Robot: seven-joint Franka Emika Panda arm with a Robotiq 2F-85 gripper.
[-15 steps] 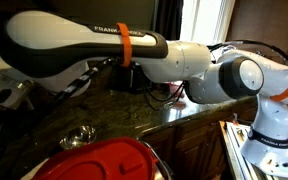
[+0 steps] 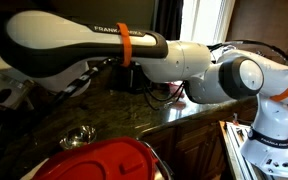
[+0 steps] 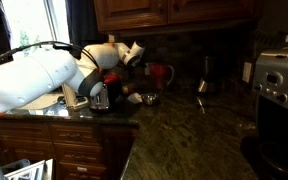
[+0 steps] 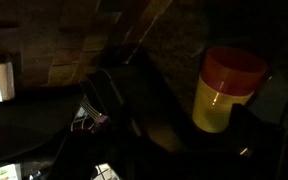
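A red-topped container with a yellow lower part (image 4: 229, 90) stands out on the right of the wrist view, close to the camera. Dark shapes lie around its lower end, too dim to separate into fingers, so the fingers' state and any contact with the container cannot be made out. In exterior view 2 the white arm's far end (image 3: 132, 52) is raised above the back of the counter, near a red pitcher (image 3: 162, 76). Exterior view 1 shows the arm crossing overhead, its hand end in shadow at the left edge.
A metal bowl (image 2: 77, 137) sits on the dark counter behind a large red object (image 2: 104, 162) in the foreground. In exterior view 2, a coffee machine (image 3: 282, 75) stands at the right, and the middle of the counter (image 3: 194, 145) is mostly clear.
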